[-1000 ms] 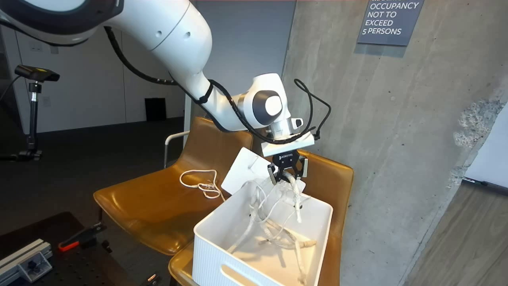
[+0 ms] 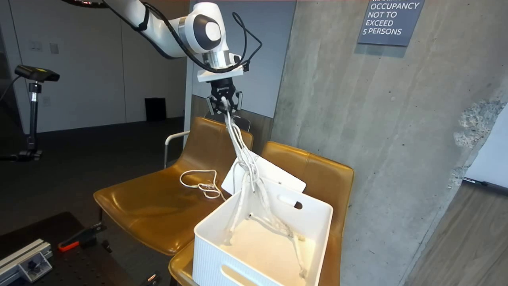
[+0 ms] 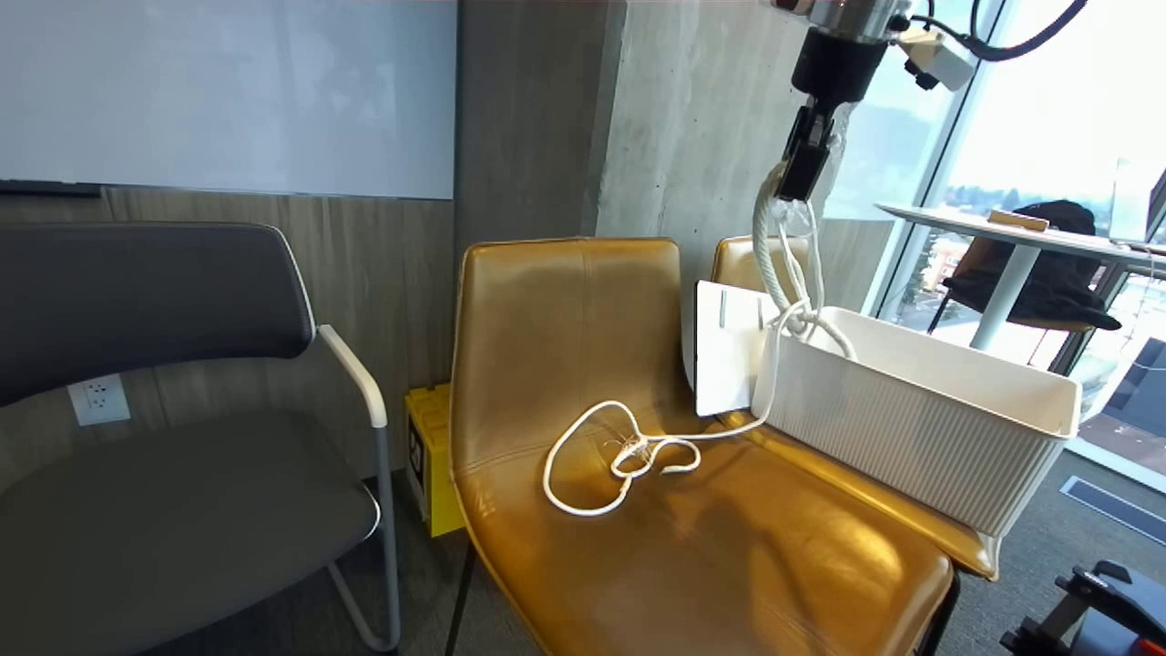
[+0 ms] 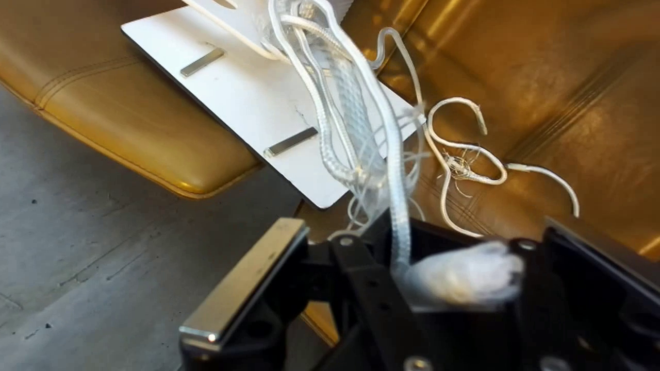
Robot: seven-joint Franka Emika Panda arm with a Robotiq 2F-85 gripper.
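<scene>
High above the white bin [image 2: 216, 267], my gripper [image 2: 224, 109] is shut on a bundle of white rope [image 2: 236, 139]. Several strands hang from it in a tangle, with ends trailing down inside the bin. Exterior view 2 shows a loop of rope [image 3: 761, 224] bending up to my gripper [image 3: 802, 180]. A frayed white rope end [image 4: 473, 275] lies across the fingers [image 4: 365, 266] in the wrist view, and loose frayed fibres are caught among the strands. A cord runs from the tangle to a loose coil [image 3: 591, 510] on the brown chair.
The bin stands on the second brown chair [image 2: 328, 174]. Between bin and backrest leans a white panel [image 2: 281, 176]. More rope pieces [image 2: 285, 228] lie in the bin. A concrete pillar [image 2: 381, 143] rises behind it. The brown chair's seat [image 3: 754, 590] is mostly clear.
My arm has risen and moved left, away from just above the bin. The rope tangle came up with my gripper and now hangs stretched below it.
</scene>
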